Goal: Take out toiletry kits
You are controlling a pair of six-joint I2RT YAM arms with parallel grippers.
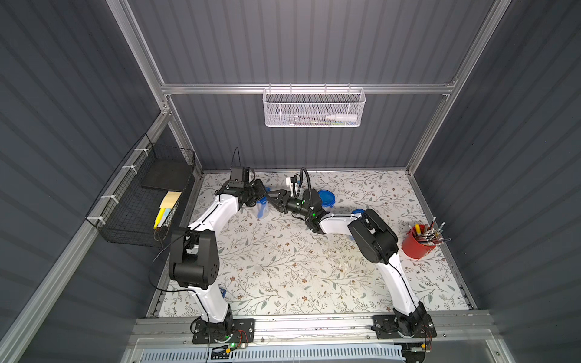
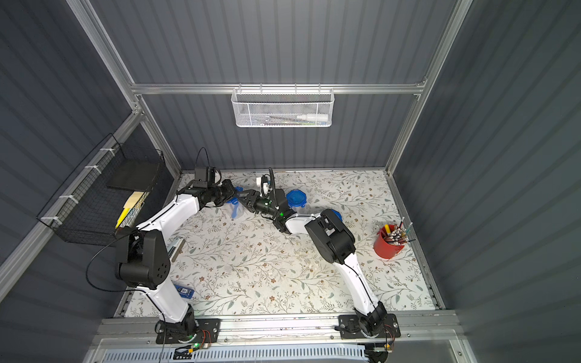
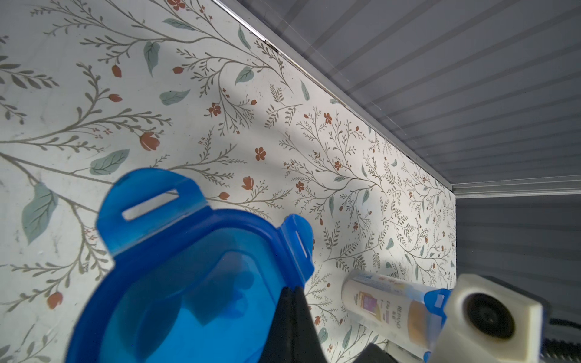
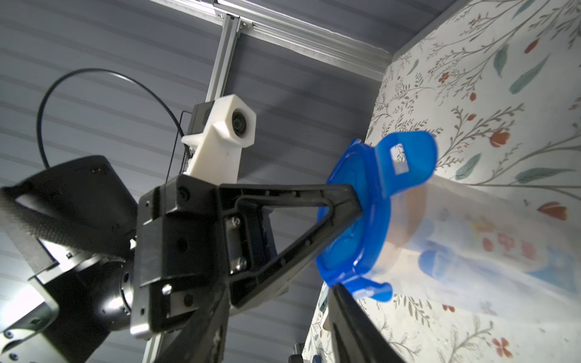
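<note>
A clear container [image 4: 484, 248] with a blue lid [image 4: 363, 224] and small items inside stands at the back left of the work surface, between the two grippers. My left gripper is shut, its tips over the blue lid [image 3: 199, 278], with nothing seen between them. In the right wrist view the left gripper's fingers reach against that lid. My right gripper is part open beside the container, its fingers apart and nothing visible between them. Another blue-lidded container [image 1: 326, 197] stands to the right, and a third blue lid [image 2: 336, 214] is partly behind the right arm.
A black wire basket [image 1: 130, 217] hangs on the left wall, a white mesh basket [image 1: 313, 109] at the back. A red pen cup [image 1: 416, 245] stands at the right. The front middle of the work surface [image 1: 290, 272] is clear.
</note>
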